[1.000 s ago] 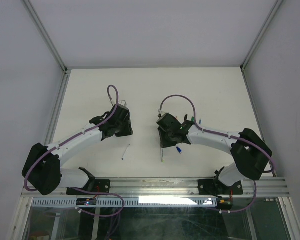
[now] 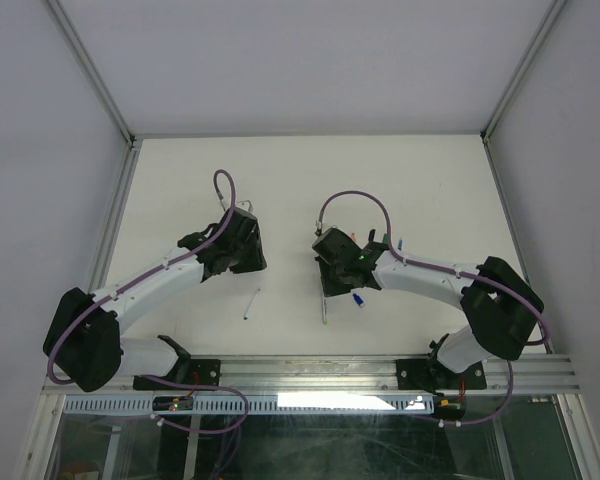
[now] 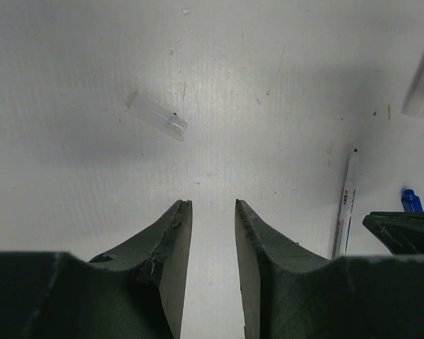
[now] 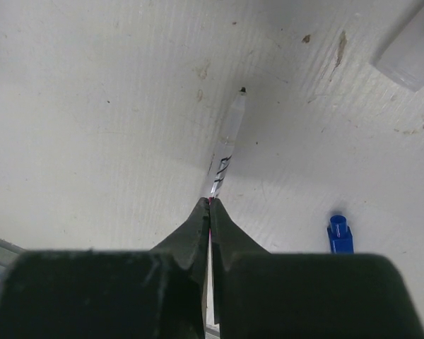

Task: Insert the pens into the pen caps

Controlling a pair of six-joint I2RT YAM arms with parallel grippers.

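A white pen with a dark tip lies flat on the table. In the right wrist view, its near part is hidden behind the fingertips of my right gripper, which is shut with nothing between its fingers. In the left wrist view the same pen shows beside the right arm's dark fingers. A blue cap rests to the right of it. My left gripper is open and empty, above bare table. Another thin pen lies in front of the left arm in the top view.
A short clear tube lies on the table ahead of the left gripper. A translucent container is at the upper right of the right wrist view. Small coloured pieces sit behind the right arm, including a black one. The far table is clear.
My right gripper has just snapped shut above the white pen and missed it. Seen from its wrist, the pen and blue cap have shifted slightly right. The left arm holds nearly still.
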